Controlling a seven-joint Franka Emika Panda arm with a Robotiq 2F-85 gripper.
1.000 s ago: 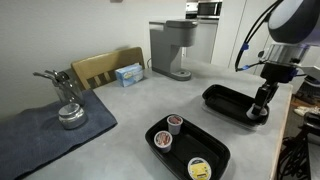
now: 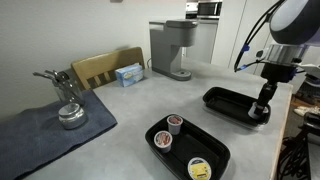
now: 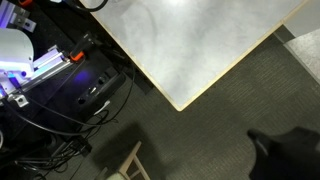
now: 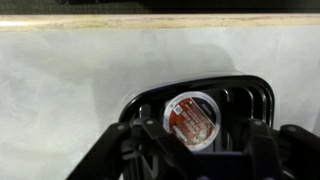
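In the wrist view, a round pod with a red-and-white printed lid [image 4: 192, 120] sits at one end of a black tray [image 4: 262, 88]. My dark fingers [image 4: 272, 140] stand apart on either side of the pod, with a gap visible at the right. Exterior view 1 has my gripper [image 2: 260, 107] low at the near right end of the right-hand black tray [image 2: 222, 91]; the pod there is mostly hidden by the fingers. A second black tray [image 2: 164, 166], nearer the camera, holds two small pods [image 2: 174, 124] and a yellow-lidded pod [image 2: 199, 169].
A grey coffee machine [image 2: 172, 48] stands at the back beside a blue box [image 2: 130, 75]. On a dark mat [image 2: 40, 135] at the left are a utensil holder [image 2: 63, 88] and a metal pot [image 2: 72, 117]. Bare table lies left of the trays.
My gripper has shifted only slightly at the right tray's end. Both trays and the pods in the near tray have stayed put.
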